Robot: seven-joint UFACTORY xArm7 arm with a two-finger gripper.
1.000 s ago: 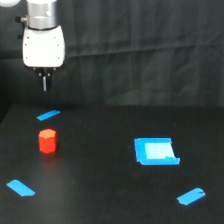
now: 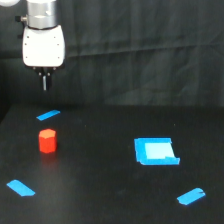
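Observation:
A red block (image 2: 47,141) with an angular outline rests on the black table, toward the left. To the right lies a white square (image 2: 159,151) bordered by blue tape (image 2: 141,153). My gripper (image 2: 44,84) hangs at the upper left, well above the table and beyond the red block, pointing down. Its fingers are small and dark against the black background, so I cannot tell whether they are open or shut. Nothing shows hanging below it.
Blue tape strips mark the table behind the block (image 2: 49,115), at the front left (image 2: 20,188) and at the front right (image 2: 191,196). Dark curtain (image 2: 140,50) covers the back. Between the block and the white square the tabletop is clear.

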